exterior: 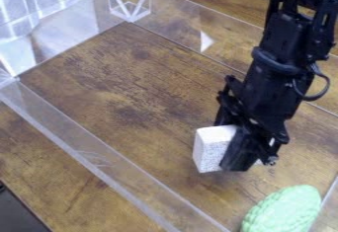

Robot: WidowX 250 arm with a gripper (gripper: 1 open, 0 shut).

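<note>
My black gripper (240, 135) reaches down from the upper right and is shut on a white speckled block (212, 149), which sits low over the wooden floor of a clear-walled tray. The gripper's fingers partly cover the block's right side.
A pale green oval object (283, 210) lies at the lower right. Clear plastic walls (90, 157) bound the wooden surface (119, 83) on several sides. The left and middle of the wood are bare. A white striped cloth or panel (40, 4) is at the top left.
</note>
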